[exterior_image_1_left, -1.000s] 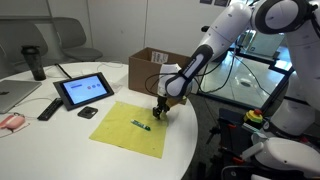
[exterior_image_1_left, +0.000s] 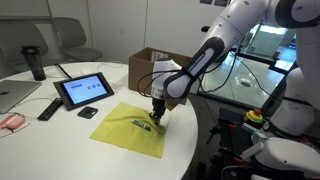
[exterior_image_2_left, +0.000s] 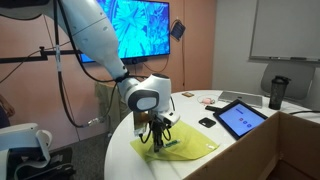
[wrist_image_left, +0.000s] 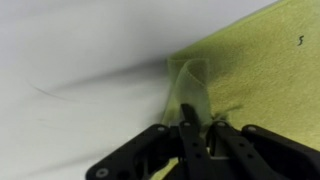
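Observation:
A yellow cloth (exterior_image_1_left: 129, 133) lies spread on the white table, with a small dark green object (exterior_image_1_left: 141, 126) on top of it. At the cloth's right edge in the first exterior view, my gripper (exterior_image_1_left: 157, 120) points down and is shut on a bit of the fabric. In the wrist view, a raised fold of the cloth (wrist_image_left: 268, 82) runs up between the fingertips of the gripper. The second exterior view shows the gripper (exterior_image_2_left: 159, 139) low over the cloth (exterior_image_2_left: 200, 145), its fingertips hard to make out.
A tablet (exterior_image_1_left: 87, 90) and a dark phone (exterior_image_1_left: 88, 113) lie behind the cloth. A brown box (exterior_image_1_left: 145, 67) stands at the back, near the arm. A laptop and a dark bottle (exterior_image_1_left: 35, 66) are farther left. The front of the table is bare.
My arm has come slightly left and toward the first exterior camera. The cloth's right edge now looks bunched at the fingertips; the green object has barely moved, if at all.

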